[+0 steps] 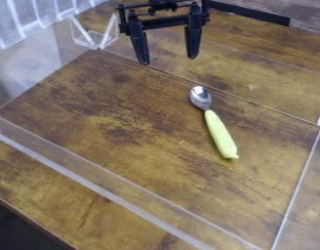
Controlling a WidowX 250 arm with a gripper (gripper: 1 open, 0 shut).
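Note:
A spoon [215, 125] with a shiny metal bowl and a pale yellow-green handle lies on the wooden surface, right of the middle, bowl toward the back. My black gripper [167, 53] hangs at the top of the camera view, behind and left of the spoon and apart from it. It is open, its two fingers spread with nothing between them.
Clear low plastic walls [85, 174] border the wooden work area [98, 117], which is otherwise bare. A white rack-like structure [30, 20] stands at the back left, and a dark strip [254, 14] runs along the back right.

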